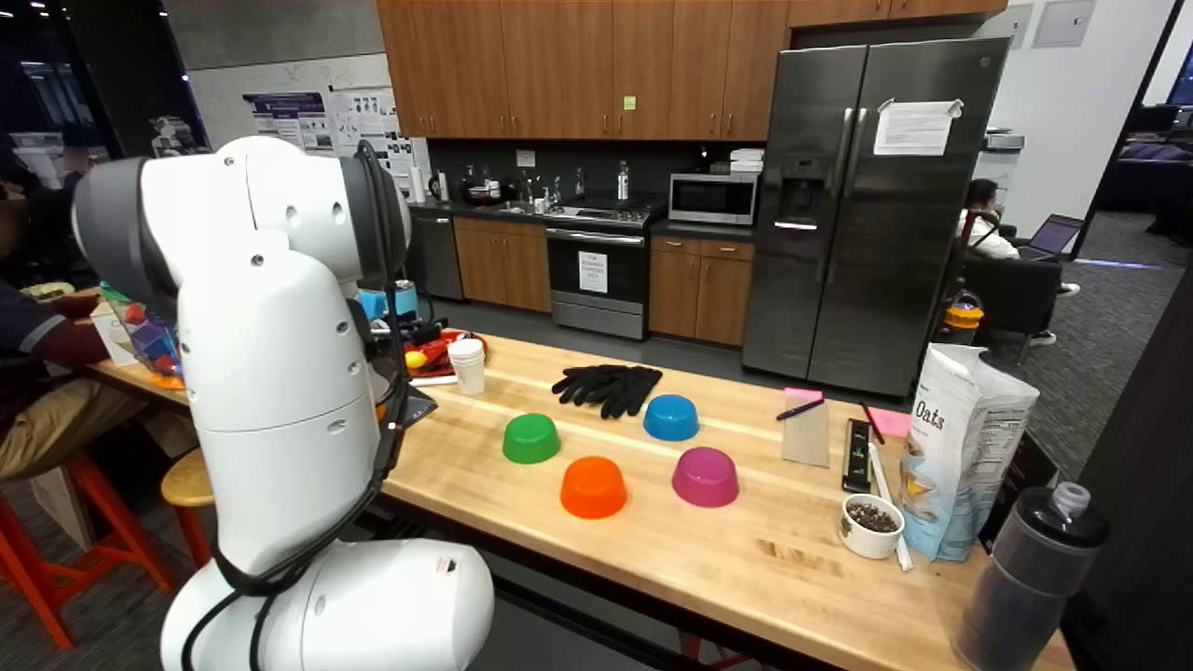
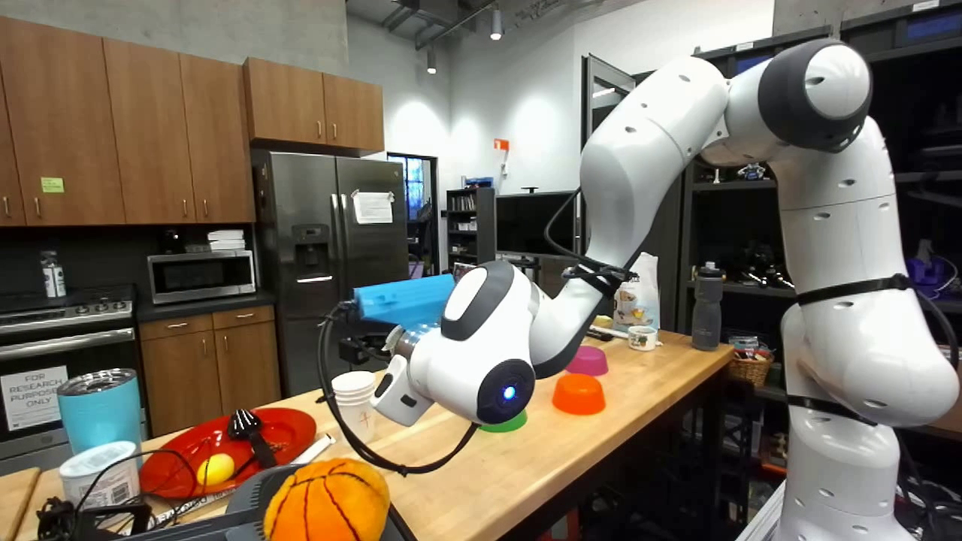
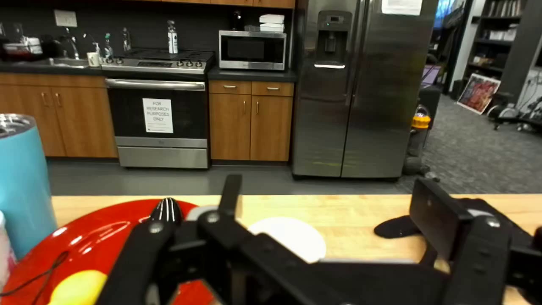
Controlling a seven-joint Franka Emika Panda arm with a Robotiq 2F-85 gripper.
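In the wrist view my gripper stands open, its two dark fingers wide apart and nothing held between them. A white round shape (image 3: 292, 238), seemingly the top of the stacked white cups (image 2: 353, 401), shows beyond and below the gap. To the left lies a red plate (image 3: 84, 239) carrying a yellow ball (image 3: 78, 289) and a dark utensil (image 3: 167, 209). Beyond the right finger, the black gloves (image 3: 396, 227) are partly covered. Exterior view 1 hides the gripper behind the arm; exterior view 2 does not show its fingertips clearly.
Green (image 1: 531, 438), orange (image 1: 594, 488), blue (image 1: 671, 418) and magenta (image 1: 706, 477) bowls rest upside down on the table. A blue tumbler (image 2: 99, 410) and an orange plush ball (image 2: 329, 500) are near the plate. An oats bag (image 1: 964, 447) and grey bottle (image 1: 1029, 587) occupy the right end.
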